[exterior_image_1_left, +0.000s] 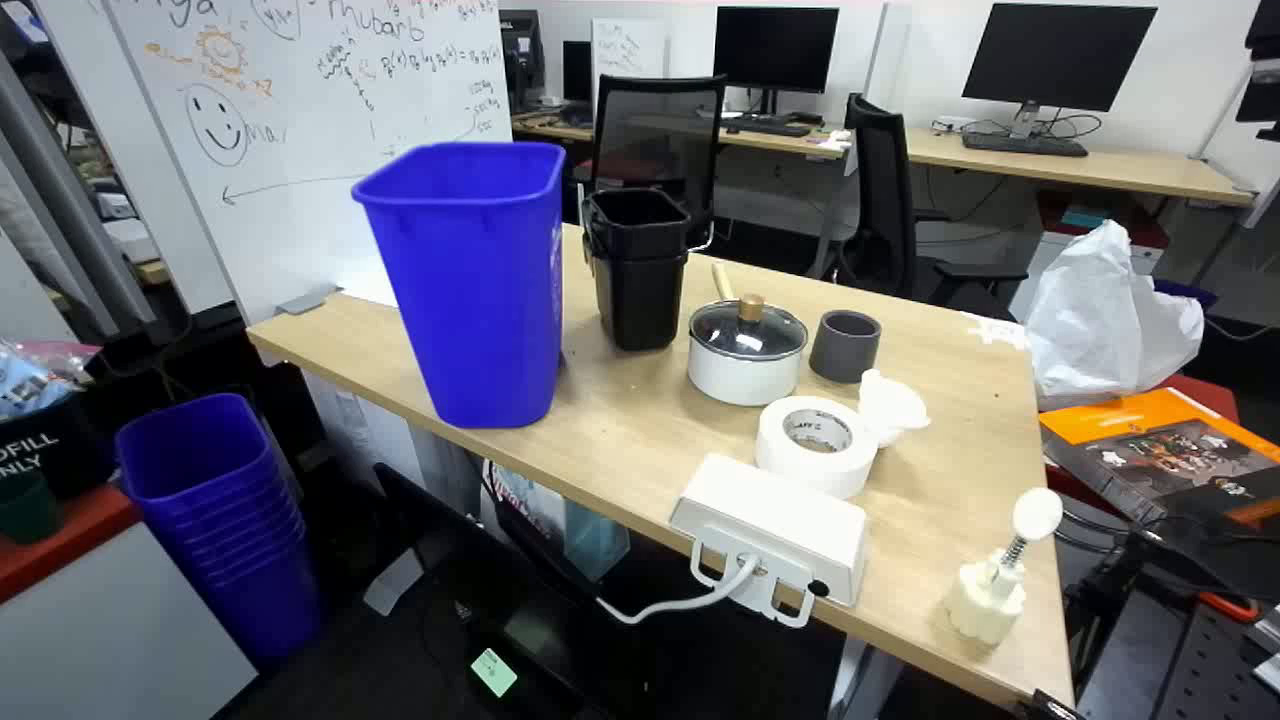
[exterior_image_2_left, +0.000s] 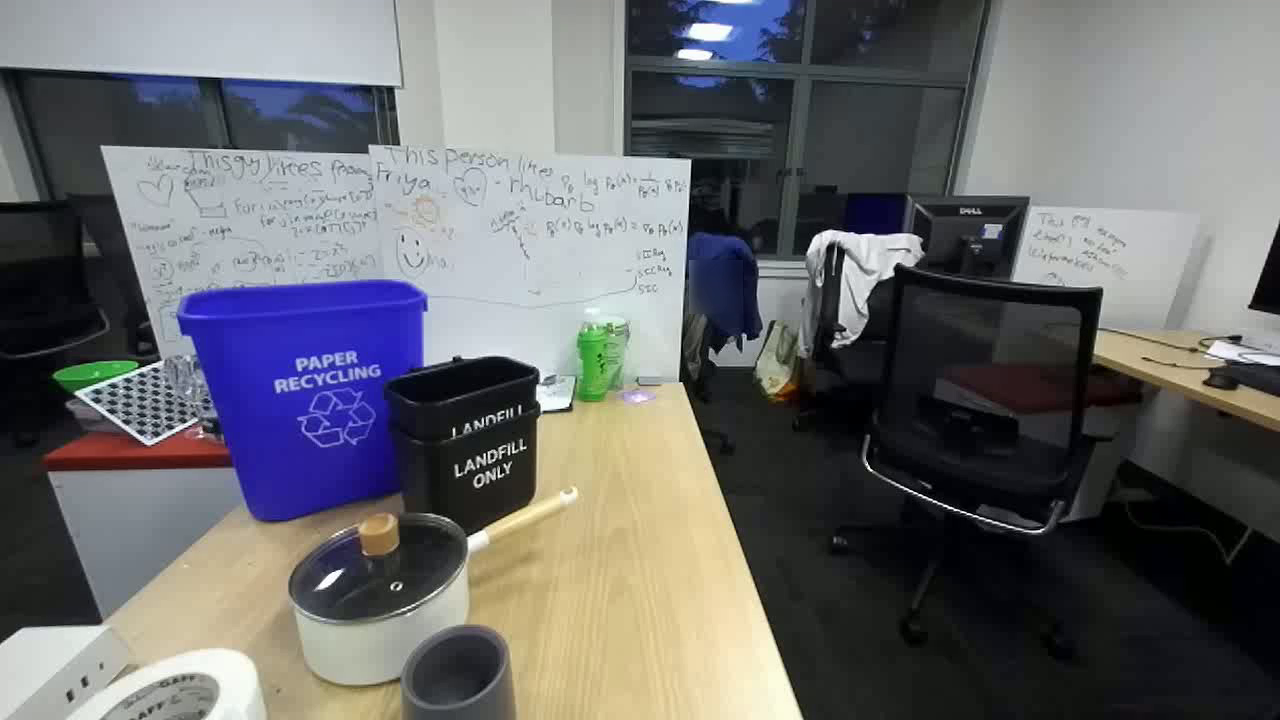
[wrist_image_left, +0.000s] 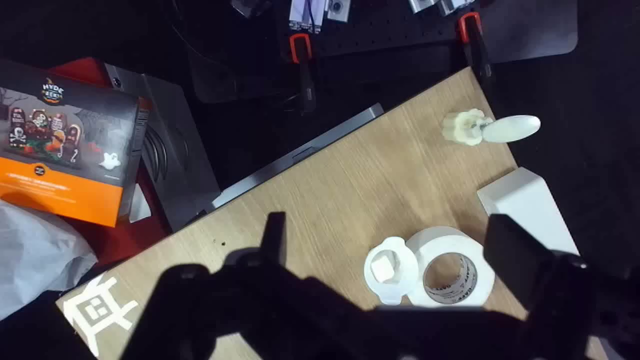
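Observation:
The wrist view shows my gripper, open above the table with its dark fingers (wrist_image_left: 275, 235) wide apart. Below the gap lies a small white cup (wrist_image_left: 392, 289) with a tab and a pale block (wrist_image_left: 382, 268) inside. It sits beside a roll of white tape (wrist_image_left: 427, 243). Farther off stands a cream plunger-like mould (wrist_image_left: 463, 127). In exterior view 1, a white pot (exterior_image_1_left: 741, 374) with a glass lid (exterior_image_1_left: 726, 328) stands next to a dark grey cup (exterior_image_1_left: 845, 350). Nothing is held.
A blue recycling bin (exterior_image_1_left: 486, 300) and stacked black bins (exterior_image_1_left: 642, 294) stand at the table's far end. A white power box (exterior_image_1_left: 780, 516) sits on the near edge, its cable hanging down. Bare wood (wrist_image_left: 336, 198) lies between the white cup and the table edge.

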